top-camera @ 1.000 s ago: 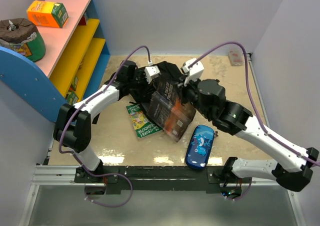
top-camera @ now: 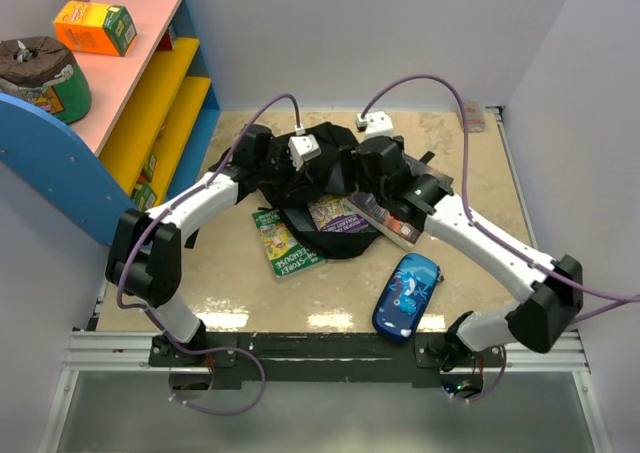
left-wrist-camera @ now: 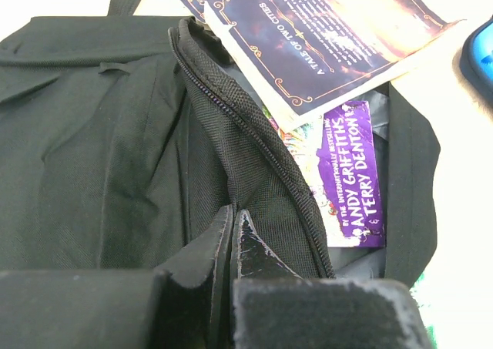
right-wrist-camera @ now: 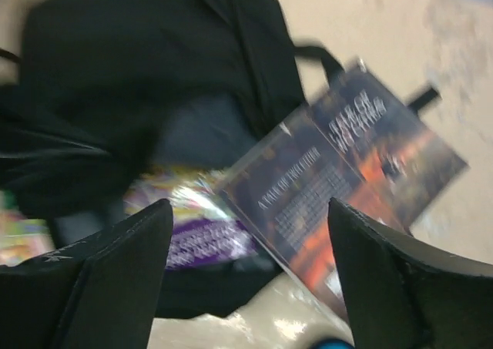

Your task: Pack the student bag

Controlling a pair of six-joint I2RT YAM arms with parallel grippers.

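The black bag lies spread on the table. My left gripper is shut on a fold of its fabric beside the zipper. Inside the opening shows a purple-and-white book. A dark "A Tale of Two Cities" book lies open and face down, partly over the bag's right edge and partly on the table. Above it, my right gripper has its fingers apart and nothing between them. A green book lies at the bag's front left, and a blue pencil case near the front edge.
A shelf unit stands at the left, with an orange-and-green box and a dark green container on top. A small pale item lies at the back right. Bare table shows at the right.
The dark book hung from my right gripper over the bag; it now lies farther right, let go. My right gripper has opened and lowered. The pencil case shifted slightly right; my left arm stayed still.
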